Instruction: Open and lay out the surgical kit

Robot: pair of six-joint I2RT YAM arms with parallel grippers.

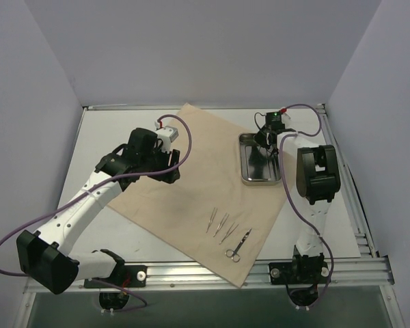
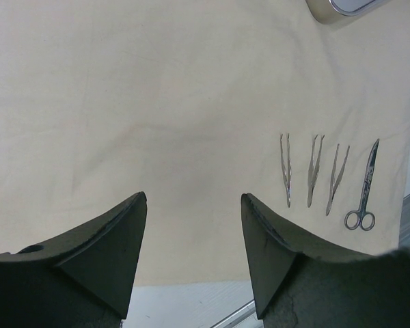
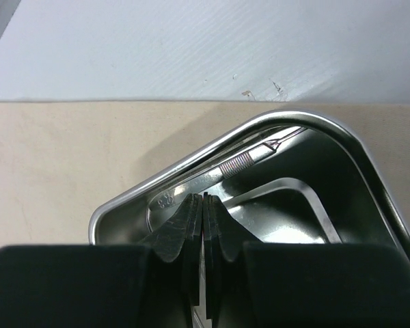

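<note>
The steel tray [image 1: 261, 182] stands at the right of the beige cloth. In the right wrist view, a flat steel instrument with a ribbed grip [image 3: 237, 164] lies inside it along one wall. My right gripper is over the tray, shut with nothing between its fingers; the tray's rim [image 3: 191, 158] lies outside them. Farther left, my left gripper hangs open above bare cloth. Several tools lie in a row near the front: tweezers [image 1: 212, 219], two more pairs of forceps [image 1: 221, 225], and scissors [image 1: 238, 245].
Wide bare cloth [image 1: 184, 205] spreads between the left gripper and the tray. The white table [image 1: 99, 137] shows around it. A metal rail [image 1: 198, 272] runs along the front, and grey walls stand at the back and sides.
</note>
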